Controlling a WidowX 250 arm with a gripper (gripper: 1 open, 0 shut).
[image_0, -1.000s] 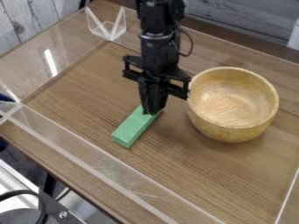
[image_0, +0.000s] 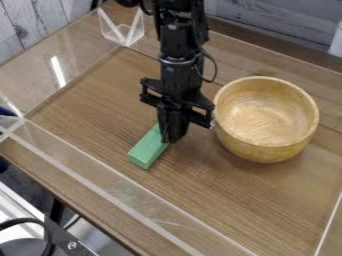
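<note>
The black robot gripper (image_0: 173, 128) hangs low over the middle of the wooden table, its fingertips at the upper end of a green block (image_0: 148, 152) that lies flat and slanted. The gripper looks shut; whether its tips touch the block or only overlap it in view cannot be told, and they hide the block's far end.
A large tan bowl (image_0: 266, 120) sits just right of the gripper. A clear plastic object (image_0: 120, 28) stands at the back left. A black cable (image_0: 44, 232) lies at the lower left. The table is open left of the block and at the front right.
The gripper has moved slightly down toward the camera, covering more of the green block's upper end. The block and bowl appear in the same places.
</note>
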